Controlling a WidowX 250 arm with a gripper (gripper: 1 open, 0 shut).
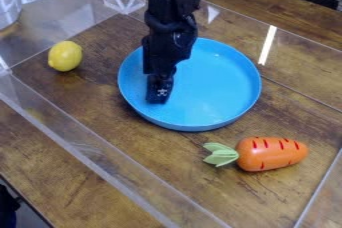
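My black gripper [160, 82] reaches down from the top of the view, its fingertips low over the left part of a blue plate [214, 97]. Whether it is open or shut, or has anything between its fingers, I cannot tell. A yellow lemon [66, 56] lies on the wood left of the plate. An orange toy carrot [271, 153] with pale green leaves lies below and right of the plate.
The wooden table [94, 152] is clear at the lower left and at the right. Clear panels or edges run along the left and right sides of the work area.
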